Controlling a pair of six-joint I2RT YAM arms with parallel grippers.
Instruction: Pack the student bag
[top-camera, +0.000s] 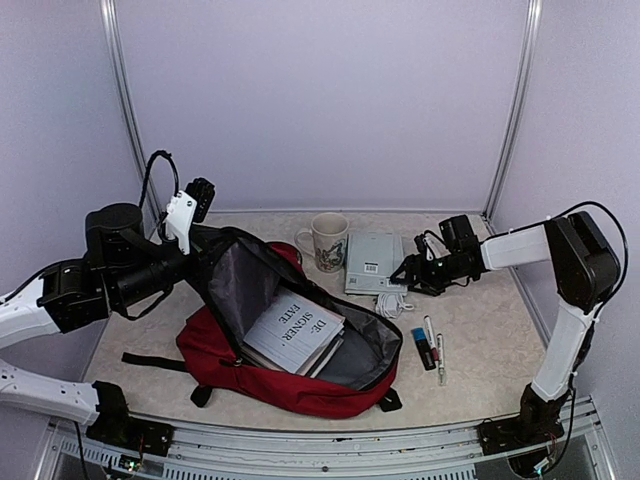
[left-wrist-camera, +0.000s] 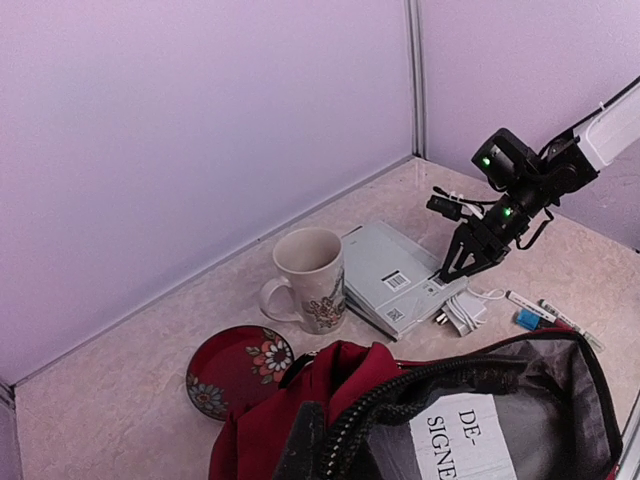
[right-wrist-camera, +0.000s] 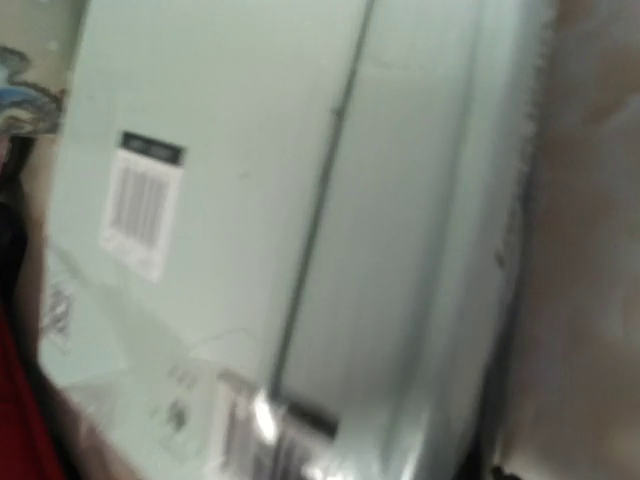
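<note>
The red backpack (top-camera: 290, 395) lies open, grey-lined, with a book labelled "DESIGNER FATE" (top-camera: 295, 325) and others inside. My left gripper (top-camera: 205, 245) is shut at the bag's raised left edge; its tips are mostly hidden in the left wrist view. My right gripper (top-camera: 405, 277) is open over a pale grey-green flat item with barcode labels (right-wrist-camera: 200, 200), which lies beside the mug. A white charger (left-wrist-camera: 462, 312) with cable lies in front of that item. Markers (top-camera: 441, 360) and a blue-black item (top-camera: 423, 348) lie right of the bag.
A floral mug (top-camera: 328, 243) stands behind the bag, with a red flowered plate or disc (left-wrist-camera: 238, 370) beside it. Walls close off the back and sides. The table's front right is mostly clear.
</note>
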